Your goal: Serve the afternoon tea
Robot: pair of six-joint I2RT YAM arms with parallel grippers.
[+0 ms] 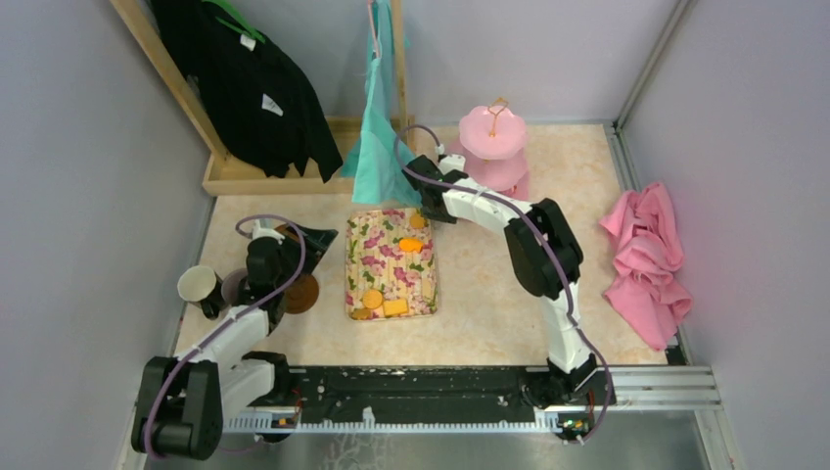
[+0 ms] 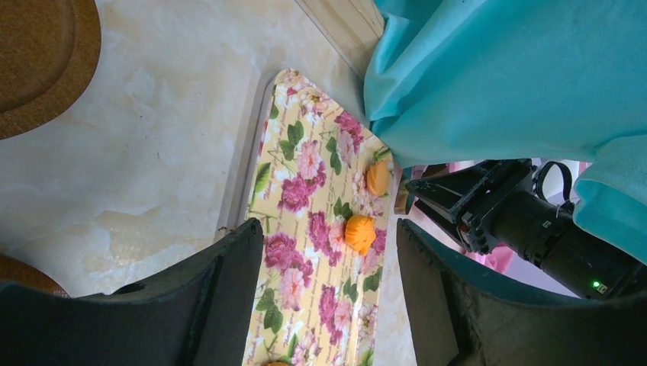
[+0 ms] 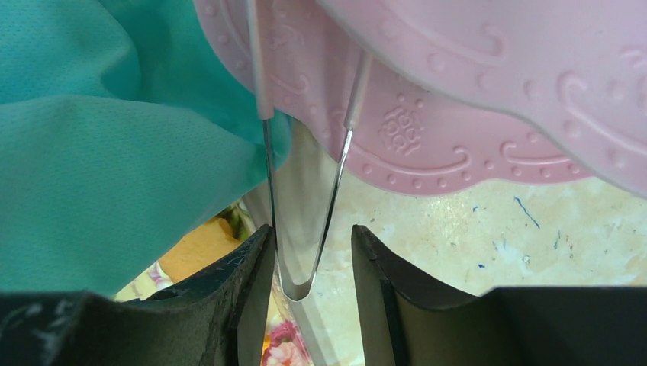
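A floral tray [image 1: 387, 269] holds several small orange pastries [image 2: 359, 232]. A pink tiered stand [image 1: 492, 132] stands at the back right. Metal tongs [image 3: 294, 290] with pale tips are by the stand, beside the tray. My right gripper is open around the tongs' bend, by a hanging turquoise cloth [image 2: 488, 76]. My left gripper is over the left of the table; its fingers stand apart, and nothing shows clearly between them, so its hold cannot be seen.
A white mug [image 1: 196, 284], a bowl and wooden coasters [image 1: 299, 297] are at the left. Crumpled pink cloth [image 1: 646, 264] lies at the right edge. A black garment hangs on a wooden rack. The front middle-right of the table is clear.
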